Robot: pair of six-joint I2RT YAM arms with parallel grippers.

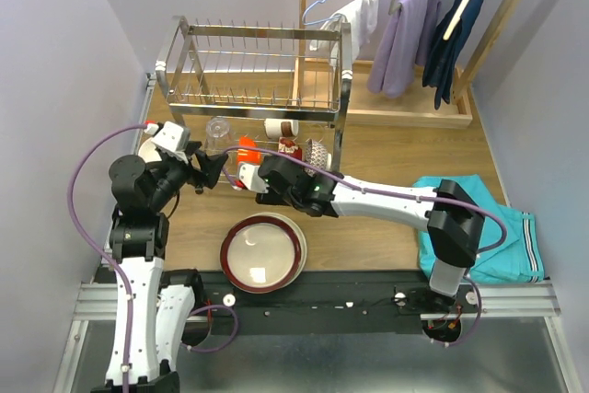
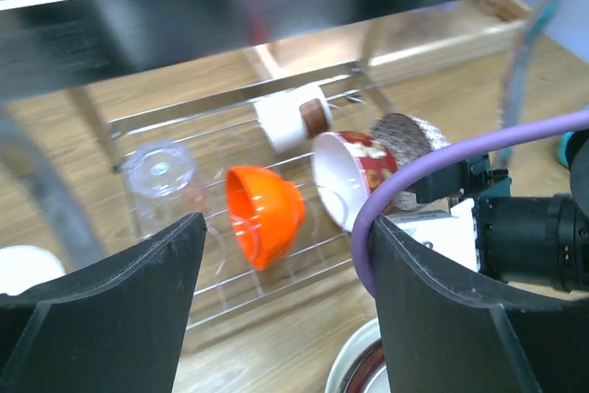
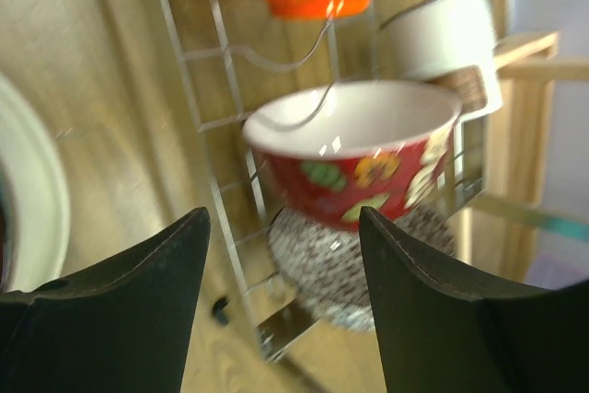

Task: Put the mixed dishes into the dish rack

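Observation:
The two-tier dish rack point(image 1: 253, 32) holds a clear glass point(image 2: 158, 177), an orange cup point(image 2: 262, 213), a white mug point(image 2: 290, 119), a red patterned bowl point(image 3: 350, 177) and a speckled bowl point(image 3: 331, 264) on its lower tier. My left gripper point(image 1: 204, 165) is at the rack's front left, part open with nothing visible between its fingers. My right gripper point(image 1: 248, 181) is in front of the lower tier, above the red bowl in its wrist view, its fingers apart and empty. Stacked plates point(image 1: 262, 253), the top one maroon-rimmed, lie on the wooden counter in front.
A white dish point(image 2: 28, 267) lies left of the rack. A turquoise cloth point(image 1: 483, 236) lies at the right. A wooden clothes stand point(image 1: 497, 16) with hung garments is behind. The counter between the plates and cloth is clear.

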